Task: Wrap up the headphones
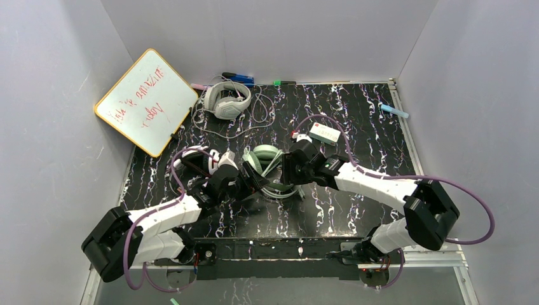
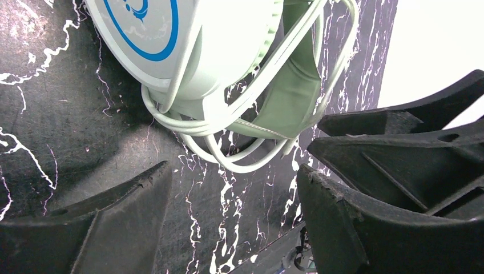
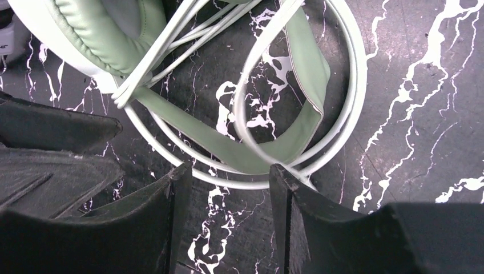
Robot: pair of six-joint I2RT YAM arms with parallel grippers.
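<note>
Pale green headphones point(image 1: 264, 152) lie at the table's middle, white cable looped round an earcup point(image 2: 188, 51) and the padded headband point(image 2: 288, 97). In the right wrist view loose cable loops point(image 3: 357, 74) ring the headband. My left gripper is open just beside the looped cable, nothing between its fingers. My right gripper stands open over the loops at the headband's near side, with no clear hold on the cable.
A second headset point(image 1: 225, 105) with loose cable lies at the back, a whiteboard point(image 1: 143, 101) at left, a small white box point(image 1: 324, 133) behind my right arm. Dark items lie beside my left arm. The table's right side is mostly clear.
</note>
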